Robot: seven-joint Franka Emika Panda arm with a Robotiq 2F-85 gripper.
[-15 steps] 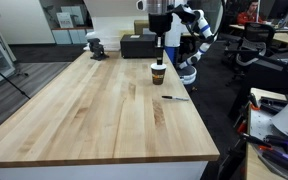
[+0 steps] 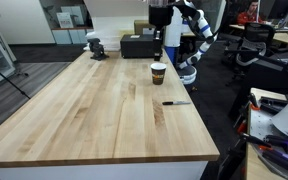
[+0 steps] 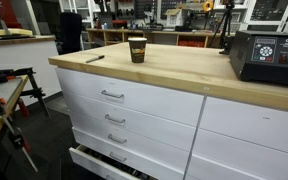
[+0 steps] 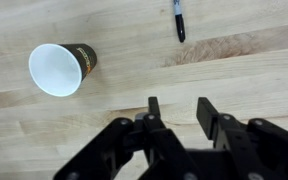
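A dark, patterned paper cup (image 2: 158, 76) with a white inside stands upright on the wooden tabletop, and its open mouth shows at the left of the wrist view. A dark marker (image 4: 179, 20) lies on the wood near the top of that view, to the right of the cup (image 4: 59, 70). Exterior view 2 has the cup (image 3: 137, 52) and the marker (image 3: 95, 59) apart on the table. My gripper is above the tabletop with its fingers apart. Only bare wood shows between its fingers, and it touches neither object.
The wooden tabletop (image 2: 89, 105) is wide and mostly clear. A black box-shaped device (image 3: 269, 58) stands at the right in exterior view 2. The table's right edge runs close to the marker in exterior view 1.
The gripper has risen and shifted slightly away from above the cup. The marker lies a little nearer the front than one second ago. The cup appears unmoved.
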